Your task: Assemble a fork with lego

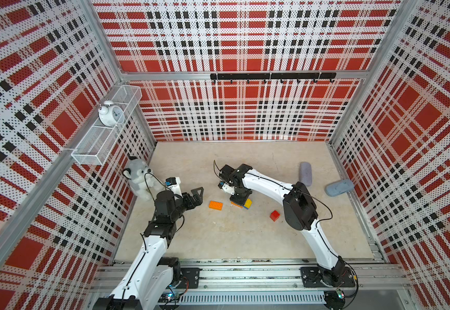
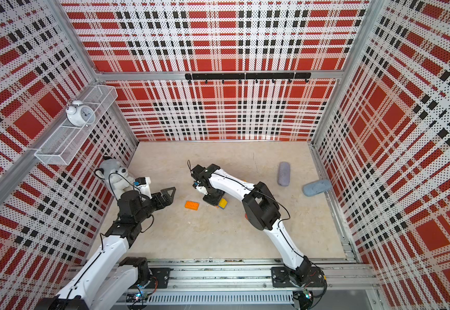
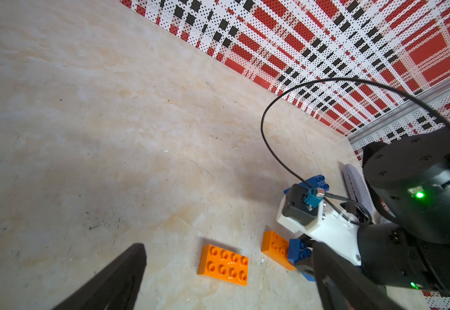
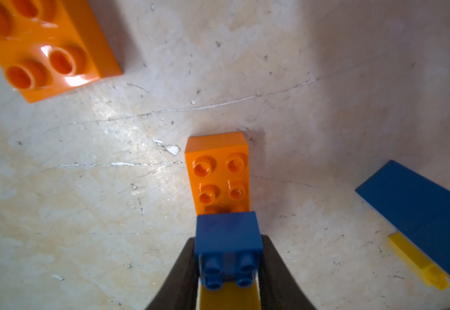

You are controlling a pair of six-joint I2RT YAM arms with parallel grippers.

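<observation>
My right gripper is shut on a blue brick (image 4: 228,232), its dark fingers pressing both sides. A small orange brick (image 4: 217,175) lies on the table with the blue brick over one end; whether the two are joined cannot be told. Below the blue one, a yellow piece (image 4: 230,298) shows, partly hidden by the fingers. Off to the left, my left gripper (image 1: 198,195) is open and empty above the table. Another orange brick (image 3: 223,264) lies flat between the two arms.
Blue pieces (image 4: 421,211) lie beside the right gripper, with a yellow part (image 4: 417,259) along them. A red brick (image 1: 275,215) sits near the right forearm. Two grey-blue cases (image 1: 305,173) lie far right, and a plush toy (image 1: 138,175) sits behind the left arm. The front table is clear.
</observation>
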